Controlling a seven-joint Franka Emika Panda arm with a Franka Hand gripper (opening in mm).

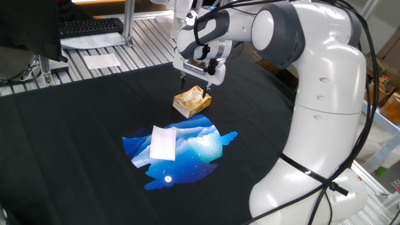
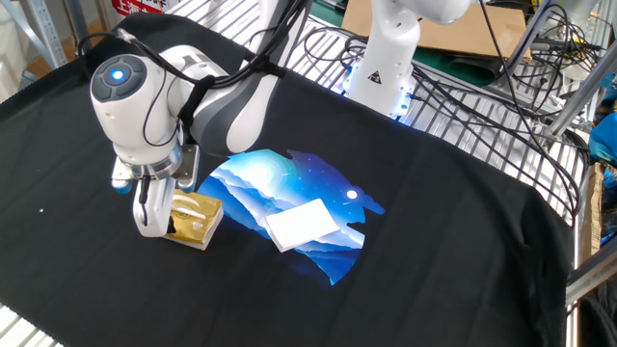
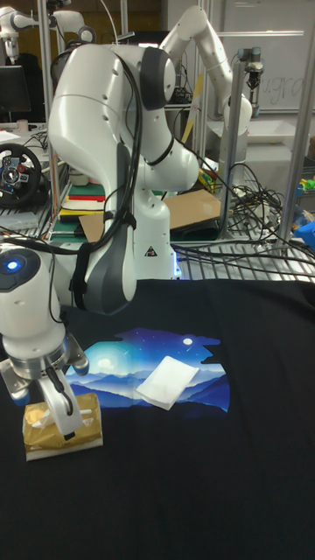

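A gold tissue pack (image 1: 192,102) lies on the black cloth, a white tissue showing at its top opening. Over the pack hangs my gripper (image 1: 194,90), pointing down with its two dark fingertips spread wide, so it is open. In exterior view 1 no tissue is seen held between the fingers. From exterior view 3 one finger (image 3: 63,414) covers part of the pack (image 3: 60,440); whether it touches the pack I cannot tell. A folded white sheet (image 1: 163,143) rests flat on the blue mountain-patterned mat (image 1: 203,149), beside the pack.
Black cloth (image 1: 69,150) covers the table, with wide bare room around the mat. A keyboard (image 1: 91,27) and a white paper (image 1: 101,60) lie on the slatted metal surface beyond the cloth. Another white arm (image 2: 384,72) stands at the back in exterior view 3.
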